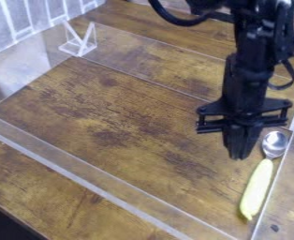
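My black gripper (239, 148) hangs over the right side of the wooden tray floor, its fingers pointing down; how far apart they are is hard to make out. Just right of it lie a silver spoon-like metal piece (273, 143) and, below that, a long pale yellow object (256, 187) along the right edge. I see nothing held at the fingertips.
Clear plastic walls (99, 172) border the wooden work area (112, 117). A white bracket (82, 37) stands at the back left, near a pale brick-patterned wall. The middle and left of the floor are bare.
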